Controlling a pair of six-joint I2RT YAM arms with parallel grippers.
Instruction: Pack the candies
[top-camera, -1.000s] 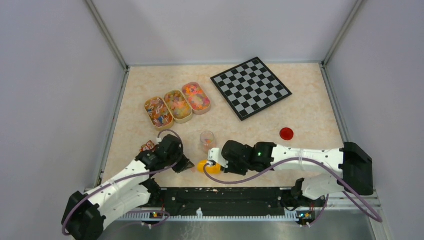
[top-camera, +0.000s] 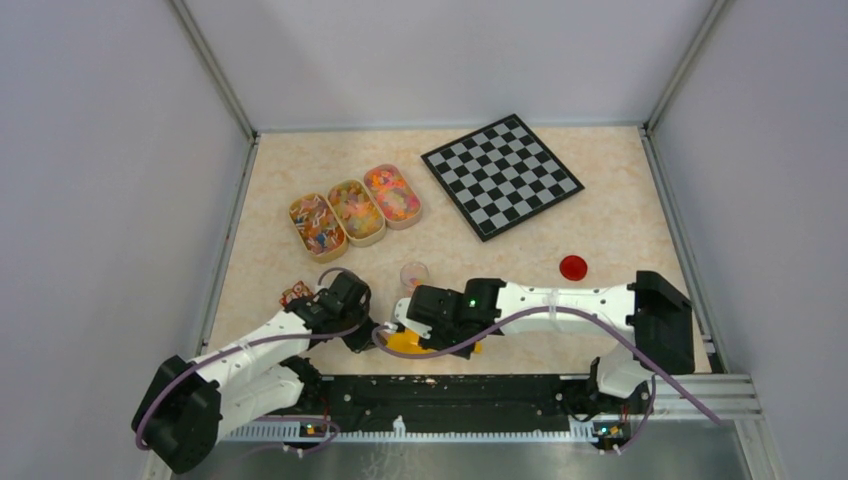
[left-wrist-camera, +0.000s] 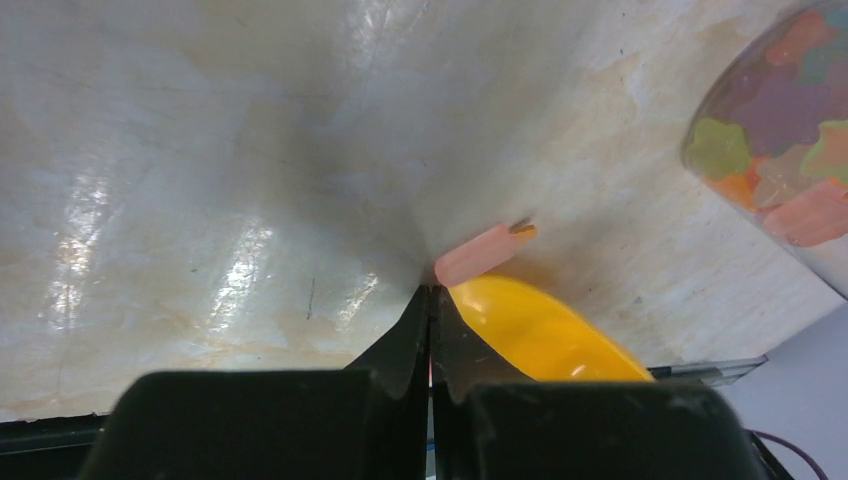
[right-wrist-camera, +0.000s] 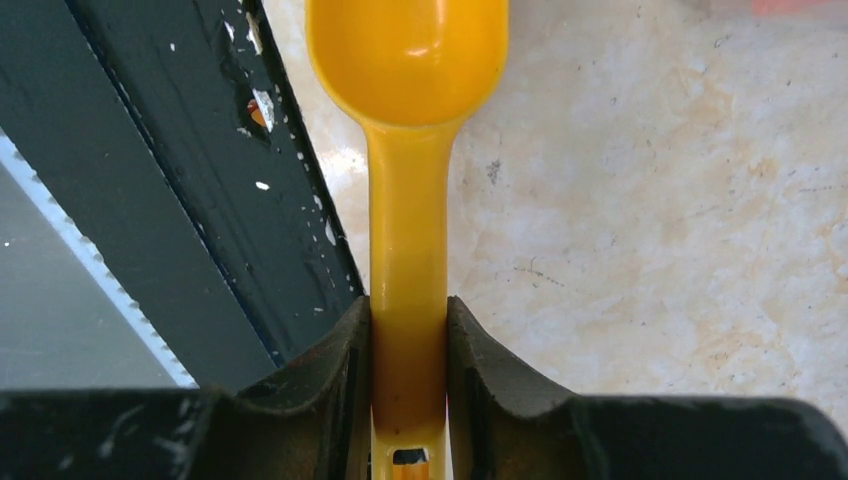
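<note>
In the right wrist view, my right gripper is shut on the handle of a yellow scoop (right-wrist-camera: 408, 200), whose bowl points away from the fingers. A pink popsicle-shaped candy (left-wrist-camera: 478, 255) lies on the table in the left wrist view, at the edge of the scoop's bowl. My left gripper is shut just beside that candy, nothing showing between its fingertips. A clear round jar (top-camera: 414, 274) with candies inside stands behind the scoop. Three bins hold candies at the back left: left bin (top-camera: 331, 254), middle bin (top-camera: 370, 238), right bin (top-camera: 408, 221).
A checkered board (top-camera: 502, 178) lies at the back. The red lid (top-camera: 573, 267) rests on the right side, with bare table around it. A red patterned packet (top-camera: 294, 293) is beside the left arm. The table's dark front edge (right-wrist-camera: 200, 200) runs close to the scoop.
My right arm has moved left with the scoop, bringing its bowl close to the left gripper and the loose candy. The left gripper has shifted only slightly. Bins, board and lid are unmoved.
</note>
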